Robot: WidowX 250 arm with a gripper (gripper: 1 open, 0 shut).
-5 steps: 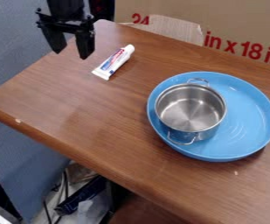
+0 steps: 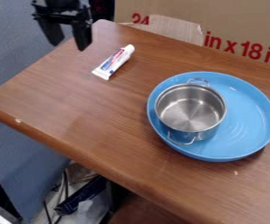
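Observation:
My black gripper (image 2: 65,31) hangs over the upper left corner of the wooden table, its two dark fingers spread apart with nothing visible between them. Right of it and lower, a white toothpaste tube (image 2: 113,62) lies on the table. A small steel pot (image 2: 190,111) with wire handles stands in a light blue plate (image 2: 248,124) on the right side.
The left and front of the wooden table (image 2: 90,131) are clear. A cardboard box (image 2: 231,26) stands along the back. Past the left edge are a blue-grey surface and some cables and clutter below.
My gripper has moved slightly upward and to the left in the view. The tube, pot and plate are unchanged.

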